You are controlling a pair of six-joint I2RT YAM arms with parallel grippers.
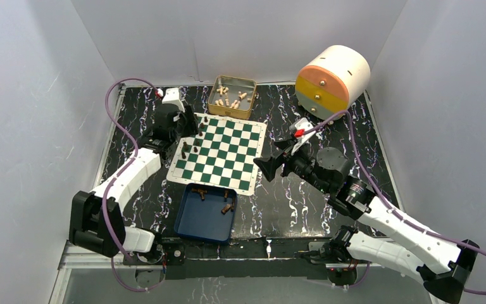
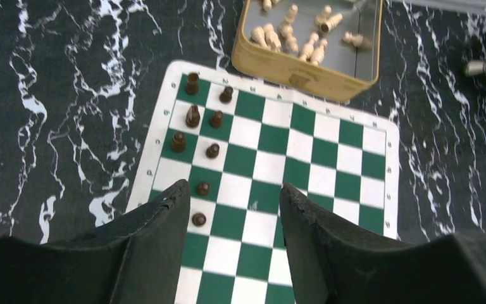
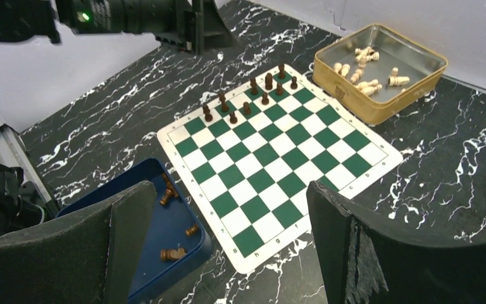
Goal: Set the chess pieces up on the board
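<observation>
The green-and-white board [image 1: 221, 150] lies flat on the table. Dark pieces stand upright along its left side in the top view, among them a row of pawns and, nearest, a taller bishop-like piece. My left gripper is open high above that side, with a clear gap between its fingers and no piece held. More dark pieces [image 3: 173, 254] lie in the blue tray [image 1: 204, 236]. Pale pieces [image 3: 370, 87] lie loose in the gold tin [image 1: 233, 114]. My right gripper stands wide open and empty, right of the board.
A rounded cabinet [image 1: 334, 75] with coloured drawers stands at the back right. The blue tray sits close to the board's near edge, the tin close to its far edge. Bare marble tabletop [image 1: 266, 212] lies to the right, and most of the board is clear.
</observation>
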